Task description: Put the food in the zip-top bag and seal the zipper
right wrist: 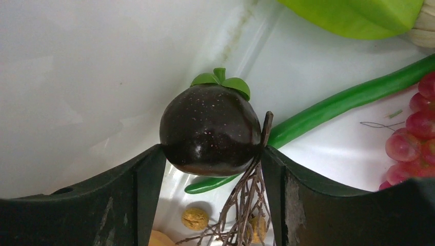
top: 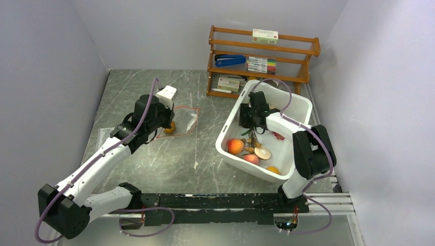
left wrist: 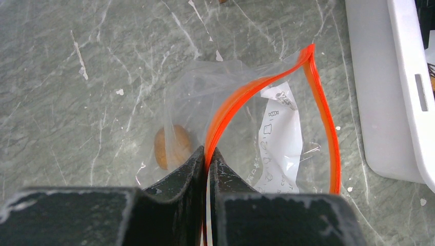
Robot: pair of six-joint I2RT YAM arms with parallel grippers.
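The clear zip bag (left wrist: 236, 128) with its orange-red zipper lies on the table, its mouth spread apart. My left gripper is shut on one edge of the bag's mouth. A brownish-orange food piece (left wrist: 174, 146) shows through the bag's clear film. Inside the white bin, a dark mangosteen (right wrist: 211, 130) with green leaves sits between the fingers of my right gripper. Both fingertips reach the fruit's lower sides; whether they press on it cannot be told. From above, the right gripper hides most of that fruit.
The white bin (top: 221, 138) also holds a peach (top: 235, 146), a green pepper (right wrist: 338, 105), red grapes (right wrist: 405, 148) and twigs (right wrist: 246, 205) close beside the right fingers. A wooden rack (top: 210, 66) stands behind. Bare table lies between bag and bin.
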